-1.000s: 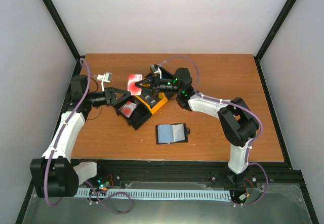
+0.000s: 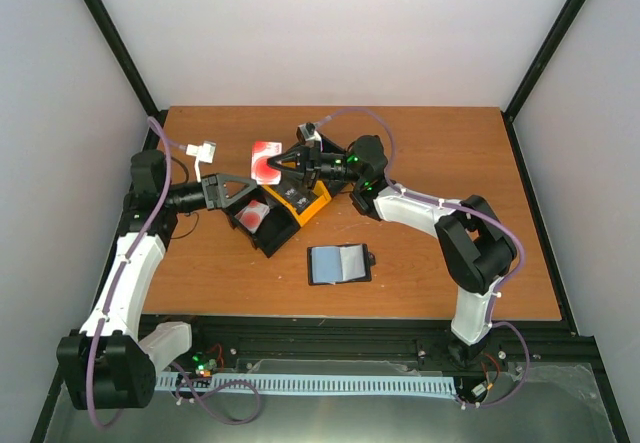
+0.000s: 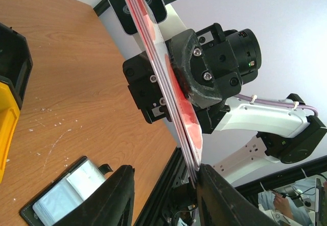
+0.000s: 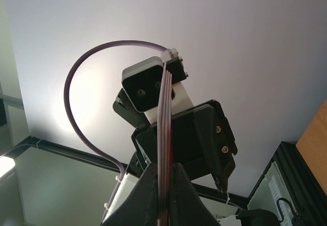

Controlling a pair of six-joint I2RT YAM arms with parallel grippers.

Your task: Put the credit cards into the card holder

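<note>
A thin stack of red-and-white cards [image 2: 264, 163] is held up in the air by my right gripper [image 2: 283, 162], which is shut on it. Seen edge-on, the stack [image 4: 164, 119] shows several cards pressed together between the right fingers. My left gripper stands partly open just left of the stack. In the left wrist view the stack's lower corner [image 3: 194, 159] reaches down beside its right-hand finger [image 3: 214, 198]; contact cannot be told. The card holder [image 2: 338, 263] lies open on the table, pale blue and white sleeves showing inside its black cover.
Beneath both grippers stands a compartment box; its black section [image 2: 279, 235] holds another red-and-white card [image 2: 253, 215], and beside it is a yellow section [image 2: 312, 206]. Bare wooden tabletop [image 2: 450, 163] stretches to the right and around the holder.
The left arm has drawn back slightly to the left. Cards and right gripper have shifted only a trifle; holder and box lie unmoved.
</note>
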